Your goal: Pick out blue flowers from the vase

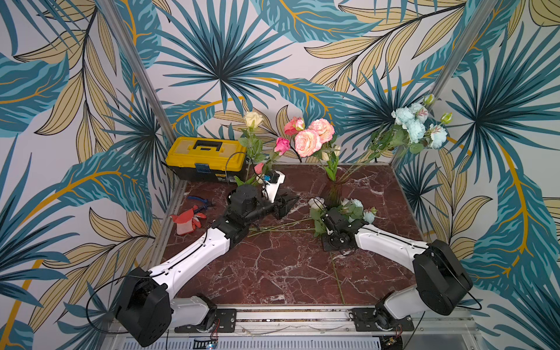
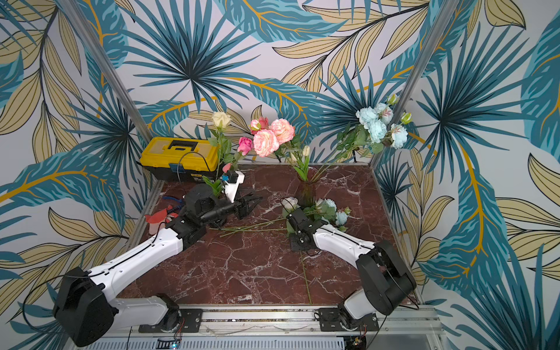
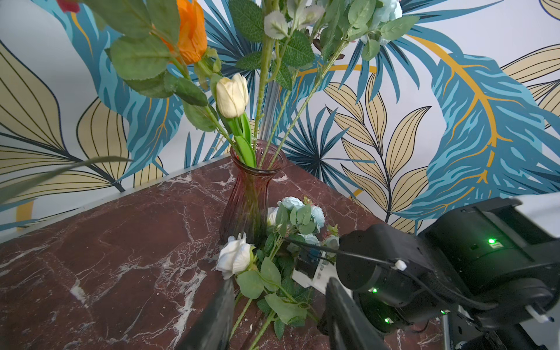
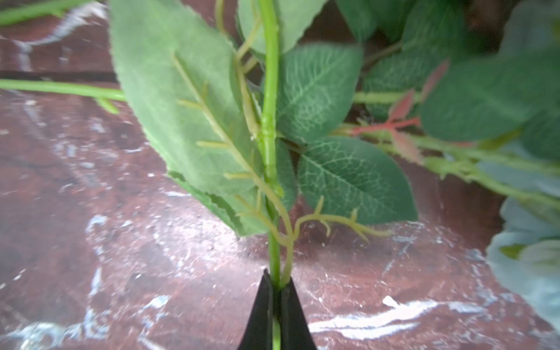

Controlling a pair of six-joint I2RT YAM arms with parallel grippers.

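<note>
The glass vase (image 3: 243,204) holds a white tulip, an orange bloom and tall light-blue flowers (image 1: 415,129) leaning right. Cut blue flowers (image 3: 312,215) and a white bloom (image 3: 234,253) lie beside its base with leafy stems. My right gripper is shut on a thin green flower stem (image 4: 270,145) just above the table, under the right arm in front of the vase. My left gripper is open left of the vase, nothing between its fingers, facing the lying flowers.
A yellow toolbox (image 1: 204,154) stands back left, with pink and cream flowers (image 1: 309,141) beside it. Red and blue tools (image 1: 186,219) lie at the left edge. The front middle of the marble table (image 1: 274,274) is mostly clear.
</note>
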